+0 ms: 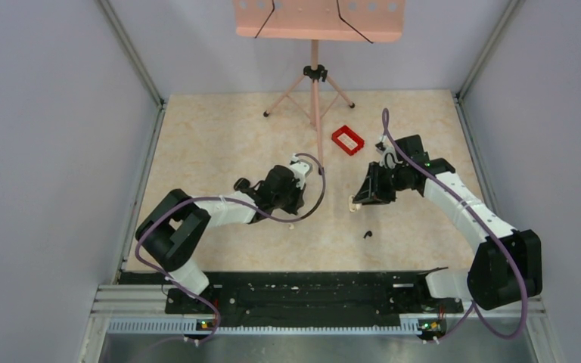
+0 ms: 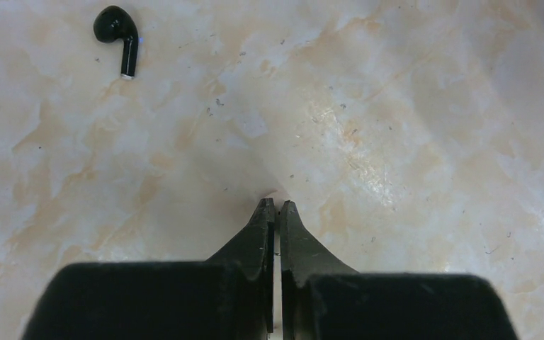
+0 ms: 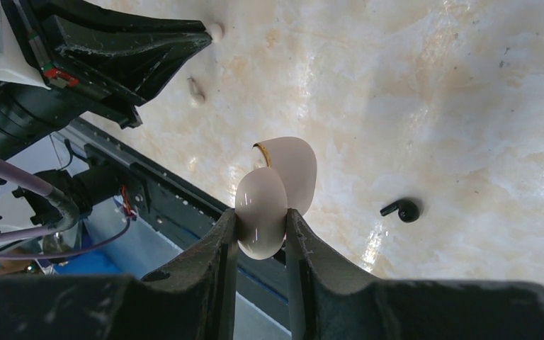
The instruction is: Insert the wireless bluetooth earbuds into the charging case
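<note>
My right gripper is shut on the white charging case (image 3: 258, 202), whose lid stands raised behind the body. A black earbud (image 3: 405, 209) lies on the table below it, also seen in the top view as a small dark earbud (image 1: 368, 234). My left gripper points down at the table, its fingertips nearly together; whether it holds anything is unclear. Another black earbud (image 2: 117, 32) lies ahead of it in the left wrist view. A small whitish piece (image 1: 291, 227) lies near the left gripper, possibly an earbud.
A red tray (image 1: 347, 140) lies at the back right of the tabletop. A pink stand (image 1: 315, 102) reaches in from the back, one leg extending toward the middle. The table's front edge borders a dark strip.
</note>
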